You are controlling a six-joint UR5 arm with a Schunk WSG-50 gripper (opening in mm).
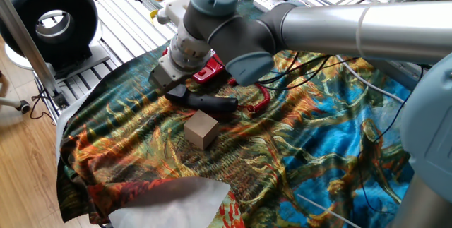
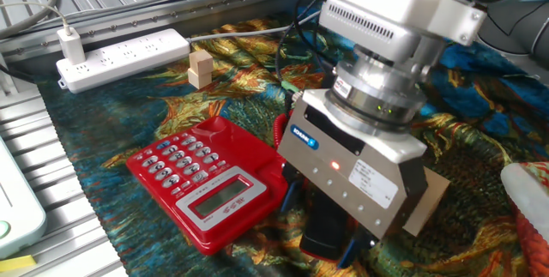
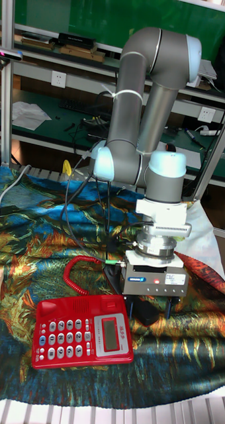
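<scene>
A red desk telephone (image 2: 214, 187) with grey keys and a small display lies on the patterned cloth. Its black handset (image 1: 208, 103) is off the base, lying on the cloth beside it, joined by a coiled red cord (image 1: 263, 99). Directly over one end of the handset, my gripper (image 2: 315, 236) points down. Its blue-edged fingers (image 2: 292, 193) stand wide apart, with the dark handset showing between and below them in exterior view 2. Whether the fingers touch it cannot be made out. In exterior view 3 the gripper (image 3: 149, 311) stands right of the phone base.
A brown box (image 1: 201, 130) sits close to the handset. Small wooden blocks (image 2: 200, 69) stand near a white power strip (image 2: 124, 61). Folds ripple the cloth (image 1: 127, 136), and a pale turned-up flap (image 1: 173, 203) lies at its front. Left of the box the cloth is clear.
</scene>
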